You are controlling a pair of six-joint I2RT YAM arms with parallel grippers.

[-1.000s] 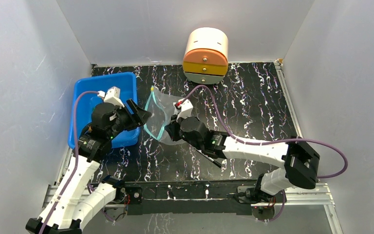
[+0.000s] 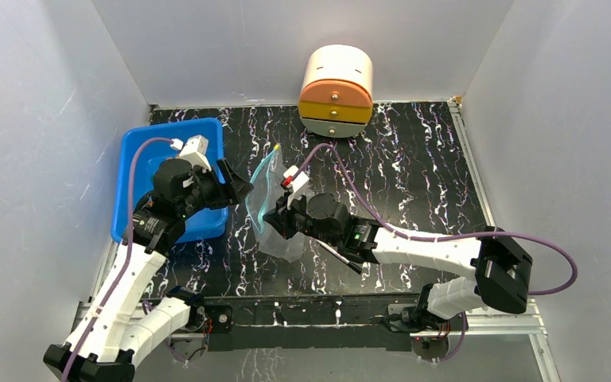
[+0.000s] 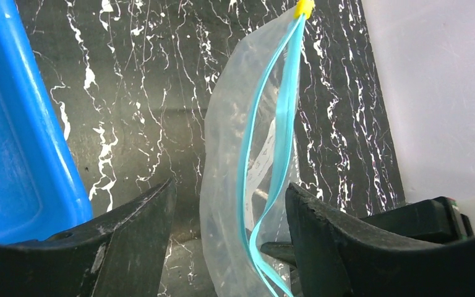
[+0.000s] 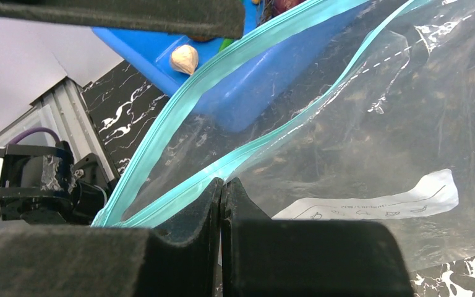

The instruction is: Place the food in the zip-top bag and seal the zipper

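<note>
The clear zip top bag [image 3: 226, 142], with a teal zipper [image 3: 286, 93] and yellow slider [image 3: 304, 7], hangs tilted with its mouth parted toward the blue bin. My right gripper is shut, the bag's film pinched at its fingertips just below one zipper strip. To the left of the mouth, my left gripper [image 2: 236, 177] stands open and empty; in its own wrist view the bag lies beyond the gap. Food shows in the right wrist view: a pale round piece [image 4: 184, 59] and a dark red one [image 4: 287, 5] in the bin. A paper label [image 4: 377, 204] shows through the bag.
The blue bin [image 2: 216, 147] stands at the left, partly under my left arm. A small drawer cabinet [image 2: 336, 89] is at the back. A dark pen-like stick [image 2: 340, 257] lies near my right arm. The table's right side [image 2: 422, 175] is otherwise clear.
Held by my right gripper, the bag has shifted right, away from the bin, and turned. My left gripper has moved slightly to the right, still open.
</note>
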